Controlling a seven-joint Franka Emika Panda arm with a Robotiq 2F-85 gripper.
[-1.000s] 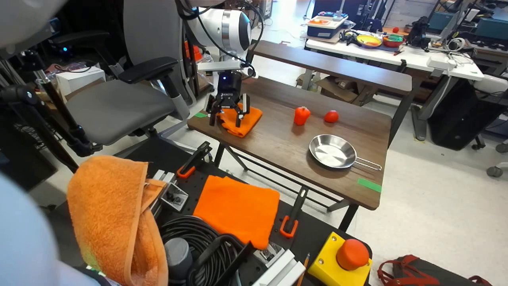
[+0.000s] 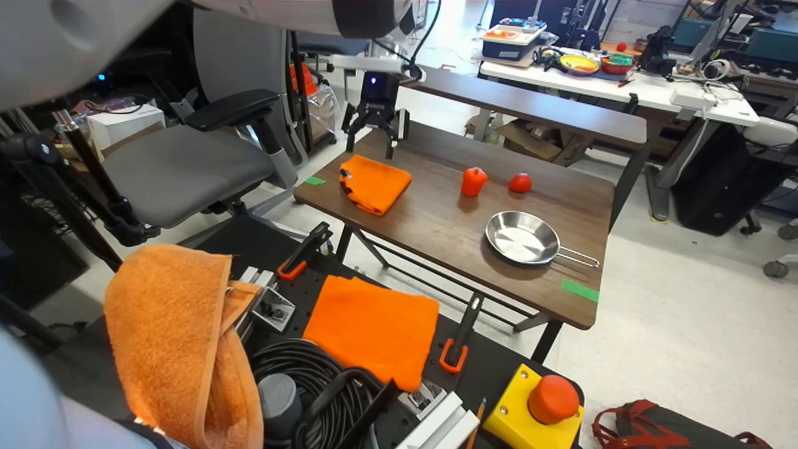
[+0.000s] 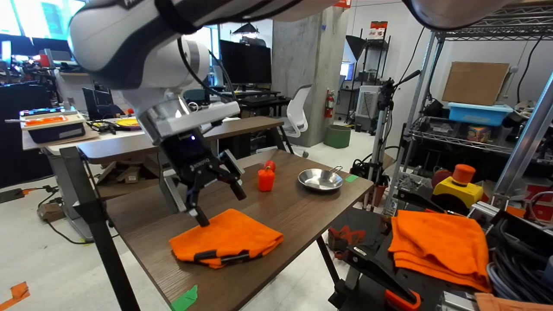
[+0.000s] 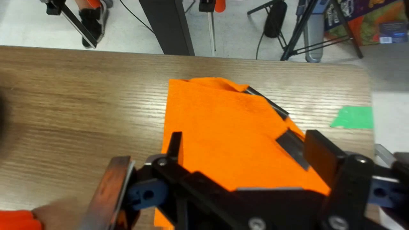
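A folded orange cloth (image 2: 376,183) with black stripes along one edge lies on the brown table (image 2: 441,228), near its left end in exterior view 1. Above the cloth's far side hangs my gripper (image 2: 378,146), its fingers spread wide and nothing between them. From exterior view 2, the gripper (image 3: 223,210) points down and tilts over the back part of the cloth (image 3: 228,236). In the wrist view the cloth (image 4: 226,138) shows beyond and beneath the fingers, its near part hidden by the gripper.
A red pepper (image 2: 472,181) and a tomato (image 2: 520,183) stand mid-table. A steel pan (image 2: 523,236) sits toward the right end, its handle pointing right. Behind runs a raised shelf (image 2: 523,101). Bare tabletop lies between cloth and pepper.
The arm has risen and moved back, slightly right, away from the table's front left edge. The cloth, partly covered by the gripper before, is now in clear view and lies in the same place.
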